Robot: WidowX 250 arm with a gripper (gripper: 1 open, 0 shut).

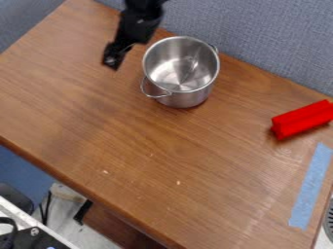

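Observation:
My gripper (127,49) hangs at the top, left of a steel pot (180,78), blurred and open. The pot sits upright on the wooden table (143,156) with its wire handle down on the near-left side. A red bar-shaped object (301,120) lies on its side at the right.
A strip of blue tape (310,185) runs along the table's right part. The left and near middle of the table are clear. Cables show beyond the lower-left edge.

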